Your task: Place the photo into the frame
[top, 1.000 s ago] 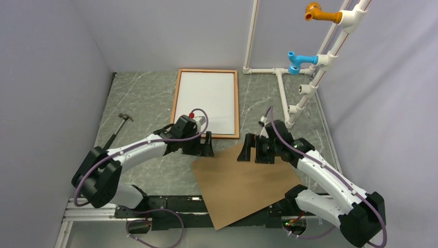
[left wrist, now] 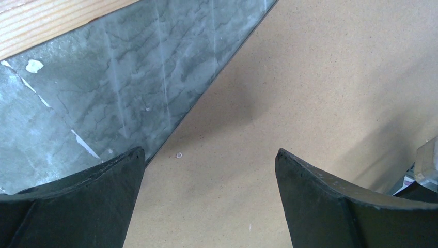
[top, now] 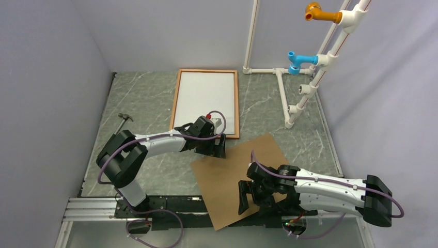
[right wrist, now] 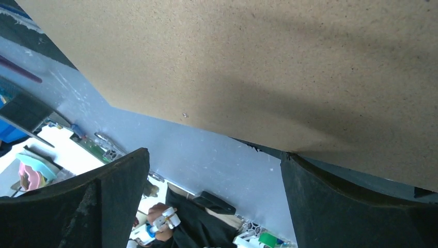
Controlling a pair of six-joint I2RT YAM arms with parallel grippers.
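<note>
A brown board (top: 235, 181) lies askew over the table's front edge, its near corner overhanging. Behind it is the wooden frame (top: 237, 98) with a white inner panel. My left gripper (top: 214, 147) is open above the board's back-left edge, near the frame; in the left wrist view board and grey table show between its fingers. My right gripper (top: 250, 199) stands open at the board's front part; in the right wrist view the board's edge (right wrist: 217, 124) runs just beyond the fingertips, with nothing held.
A hammer (top: 124, 116) lies at the left. White pipes (top: 283, 98) with orange and blue fittings stand at the back right. Grey table surface is clear left of the frame, except for the hammer.
My right gripper has moved toward the front, down along the board to its near part. My left gripper has shifted right, over the board's back edge.
</note>
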